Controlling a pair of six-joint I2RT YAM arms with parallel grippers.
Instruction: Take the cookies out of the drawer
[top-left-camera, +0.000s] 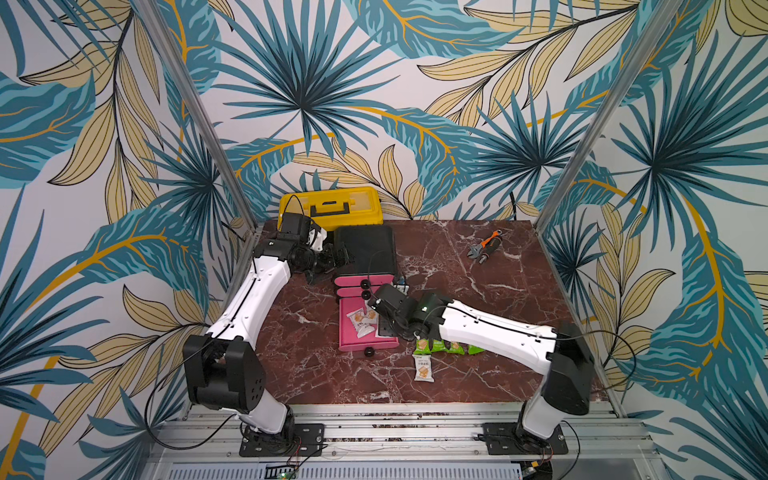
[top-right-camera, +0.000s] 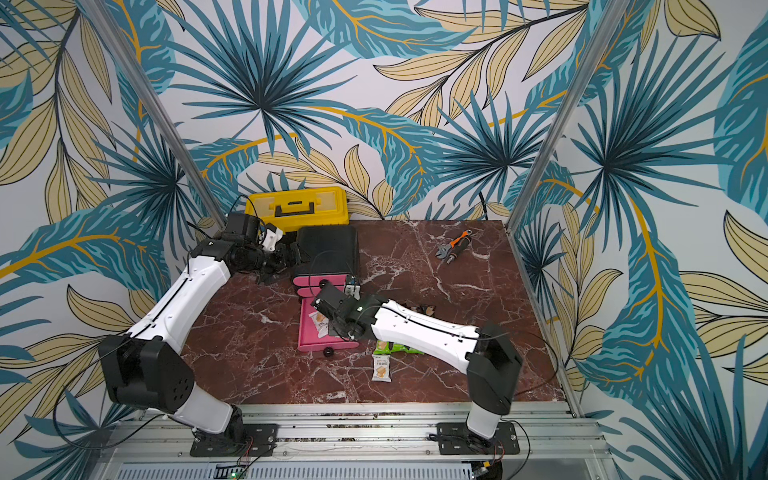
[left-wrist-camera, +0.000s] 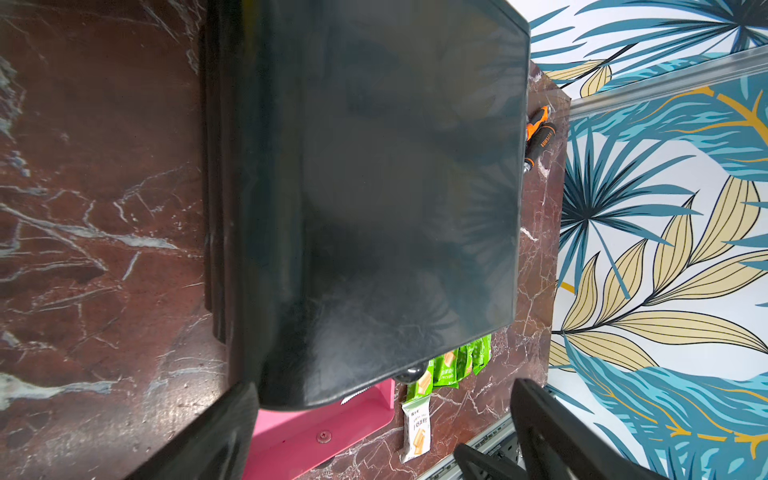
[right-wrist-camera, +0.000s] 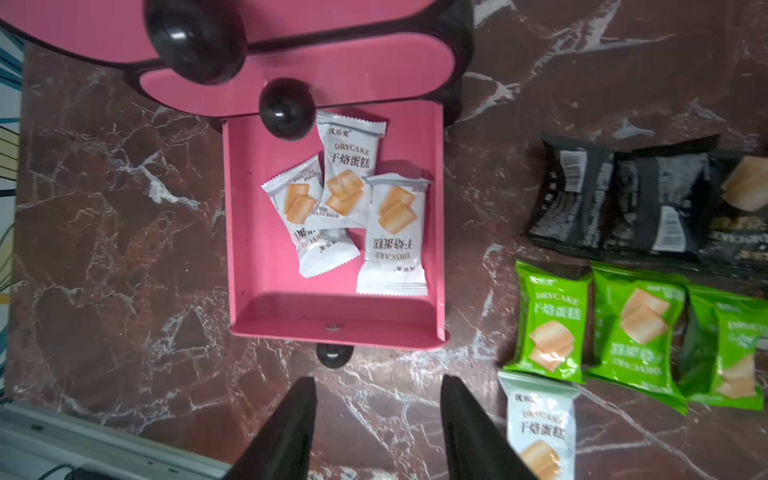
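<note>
Several white DRYCAKE cookie packets (right-wrist-camera: 393, 240) lie in the open pink drawer (right-wrist-camera: 264, 304) of a black-topped chest (left-wrist-camera: 376, 184). Above the drawer my right gripper stands open, fingers apart and empty in the right wrist view. A further white packet (right-wrist-camera: 541, 424) lies on the table right of the drawer, below a row of green packets (right-wrist-camera: 552, 320). My left gripper is at the chest's left side, its fingers wide apart at the bottom of its wrist view, around no object that I can see.
Black packets (right-wrist-camera: 660, 196) lie right of the drawer behind the green ones. An adjustable wrench and a screwdriver (top-left-camera: 485, 246) lie at the back right. A yellow toolbox (top-left-camera: 329, 206) stands behind the chest. The table is bare at the front left.
</note>
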